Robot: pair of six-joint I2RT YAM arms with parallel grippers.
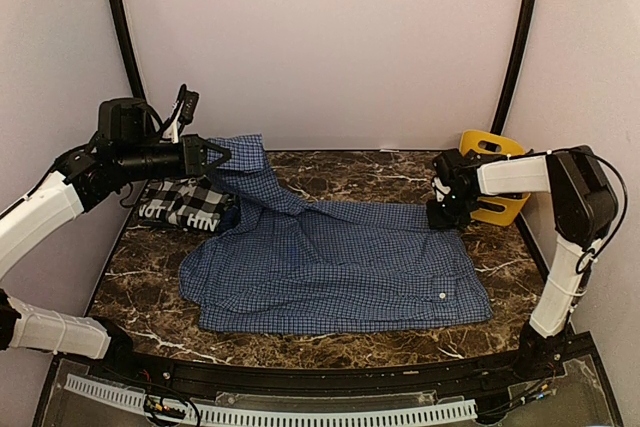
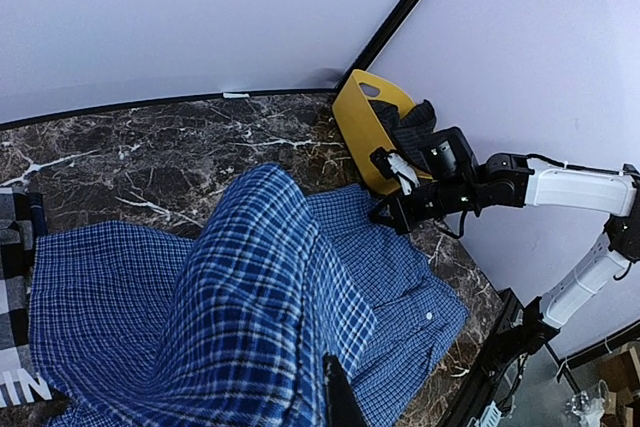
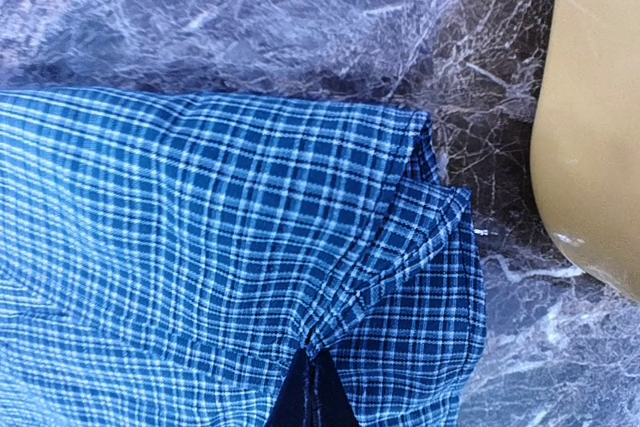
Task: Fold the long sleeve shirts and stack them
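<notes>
A blue checked long sleeve shirt (image 1: 340,247) lies spread across the table. My left gripper (image 1: 215,155) is shut on a raised part of it at the left, which hangs up in folds and fills much of the left wrist view. My right gripper is shut on the shirt's far right corner, down at the table, where the fabric creases toward the fingertips. A black-and-white checked garment (image 1: 175,209) with white lettering lies folded at the back left, partly hidden.
A yellow basket (image 1: 485,142) with dark cloth inside stands at the back right, close beside the right gripper. Bare marble table (image 1: 350,172) shows along the back and in a narrow strip at the front. Walls enclose the sides and back.
</notes>
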